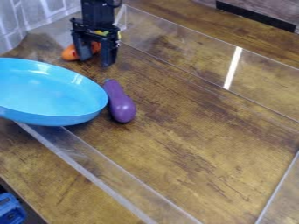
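Note:
The black gripper (94, 54) reaches down at the upper left, open, over an orange object (72, 53) that is partly hidden behind it, with a small yellow-green bit beside it. A light blue oval plate (52, 87) lies at the left. A purple eggplant (121, 103) lies just right of the plate.
A wide bare wooden surface (216, 144) fills the right and lower area, crossed by clear strips. A blue object (7, 208) sits at the lower left edge. A pale brick-patterned wall stands at the back left.

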